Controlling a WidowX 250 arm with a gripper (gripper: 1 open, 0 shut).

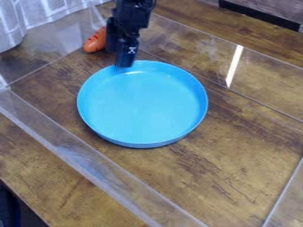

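My black gripper (124,49) hangs at the top centre of the camera view, just behind the far rim of a round blue tray (142,105) and close beside an orange object (96,40) that looks like a carrot. The gripper's dark fingers point down and stand open. The orange object lies to the gripper's left, partly behind it; whether they touch is unclear.
The wooden table (225,177) is clear to the right of and in front of the tray. Clear plastic edging runs along the left side, and a white crumpled sheet (30,19) is at the back left.
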